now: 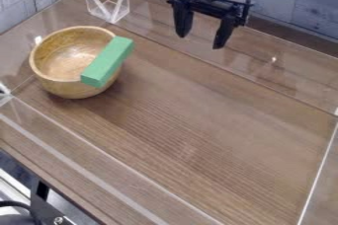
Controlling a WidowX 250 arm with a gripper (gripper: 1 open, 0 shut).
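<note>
My black gripper hangs over the far middle of the wooden table, its two fingers spread apart with nothing seen between them. At the left sits a round wooden bowl with a green block leaning on its right side, partly inside and reaching over the rim.
The table is bare across its middle, right and front. A clear, V-shaped plastic piece shows at the back left. Low walls edge the back, and a dark cable lies at the bottom left corner outside the table.
</note>
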